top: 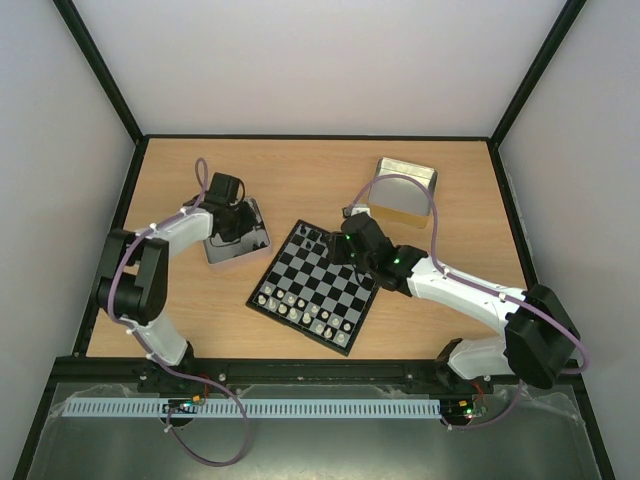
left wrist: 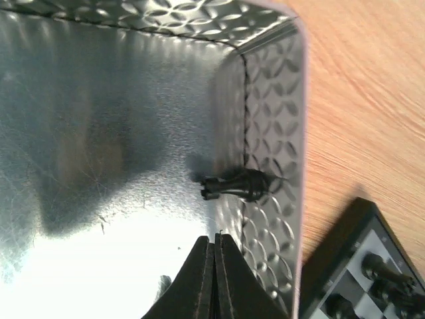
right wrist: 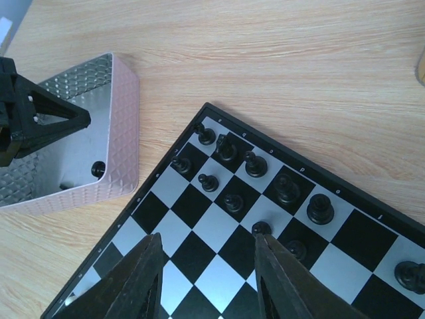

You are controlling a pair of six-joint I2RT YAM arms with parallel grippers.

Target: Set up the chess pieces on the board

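Note:
My left gripper is shut over the pink-edged metal bin; whether anything is between its fingertips cannot be seen. A black chess piece lies on its side against the bin's inner wall. My right gripper is open above the chessboard, where black pieces such as a dark pawn stand along the far rows. White pieces stand in rows at the board's near side.
A second container with a yellow side stands at the back right. Bare wooden table lies behind the board and in front of the bin.

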